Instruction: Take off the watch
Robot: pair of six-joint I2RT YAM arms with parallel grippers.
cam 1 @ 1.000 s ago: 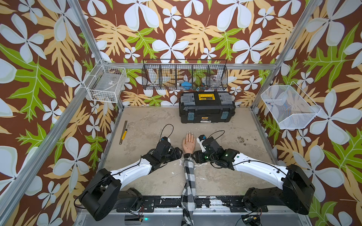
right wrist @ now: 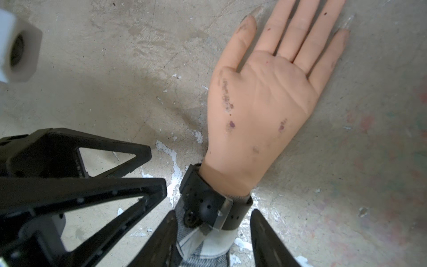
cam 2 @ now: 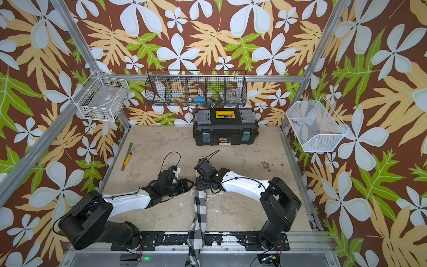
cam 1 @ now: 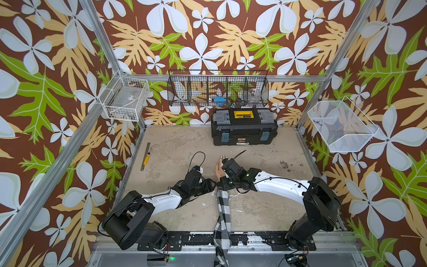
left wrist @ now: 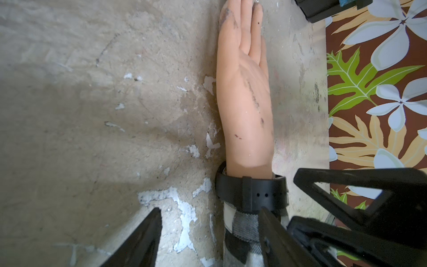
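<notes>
A black watch strap (left wrist: 253,192) circles the wrist of a mannequin hand (left wrist: 244,111), just above a checkered sleeve (left wrist: 244,231). In the right wrist view the strap (right wrist: 206,202) shows several holes and a keeper band; no watch face is visible. My left gripper is part open left of the wrist, one finger in front of the sleeve, nothing held. My right gripper stands over the wrist, its parted fingers on either side of the sleeve just below the strap. Whether they touch it cannot be told.
A black toolbox (cam 1: 243,126) stands behind the hand, under a wire rack (cam 1: 218,89). A yellow-handled tool (cam 1: 146,158) lies at the left. The two grippers are very close together at the wrist. Bare table (cam 1: 275,155) lies right of the hand.
My right arm has moved left, from beside the wrist to over it, now covering much of the hand in the top left view. My left arm has shifted only slightly.
</notes>
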